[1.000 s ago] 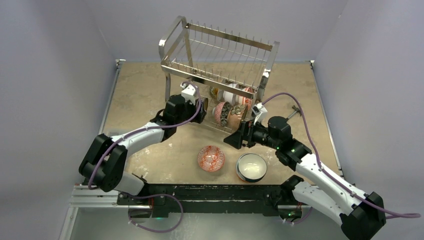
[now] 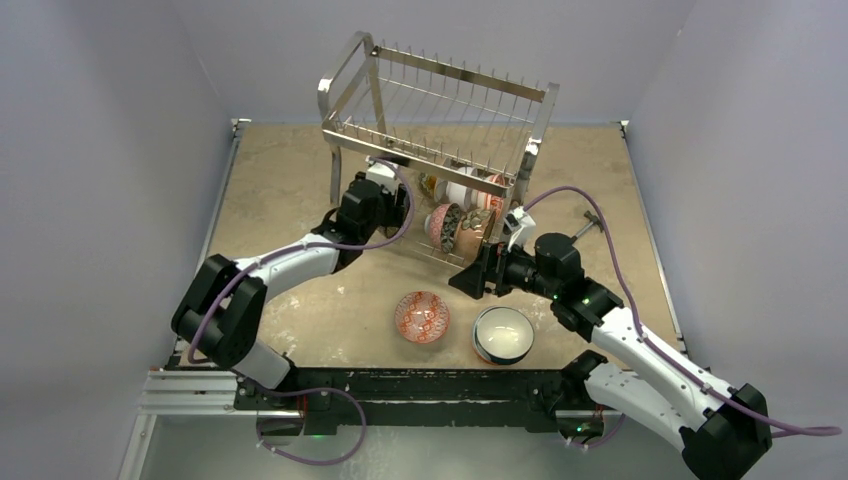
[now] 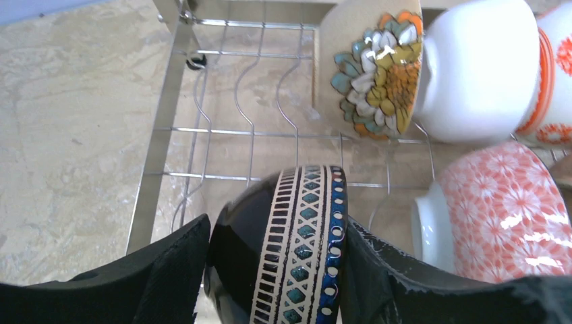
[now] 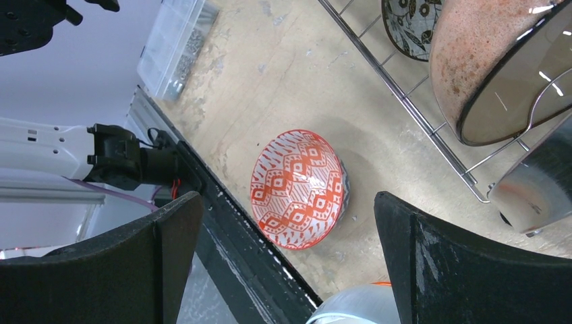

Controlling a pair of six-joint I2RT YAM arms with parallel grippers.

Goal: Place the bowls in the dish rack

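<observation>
The metal dish rack (image 2: 440, 150) has an upper and a lower tier. In the left wrist view a dark bowl with a patterned band (image 3: 303, 243) stands on its side at the lower tier's wires. My left gripper (image 2: 396, 208) has a finger on either side of it; whether they press on it is unclear. Right of it lie a pink flowered bowl (image 3: 502, 212), a flower-painted bowl (image 3: 378, 74) and a white bowl (image 3: 479, 71). An orange-patterned bowl (image 2: 421, 317) and a white-lined bowl (image 2: 504, 334) rest on the table. My right gripper (image 2: 478, 283) is open and empty.
A brown speckled bowl (image 4: 472, 61) sits at the rack's near right end, close to my right gripper. A small metal tool (image 2: 588, 226) lies on the table to the right. Bare tabletop (image 2: 310, 310) extends left of the bowls.
My left gripper has shifted slightly right and deeper under the upper tier. The dark bowl beside it is now mostly hidden from above. The right arm and table bowls look unmoved.
</observation>
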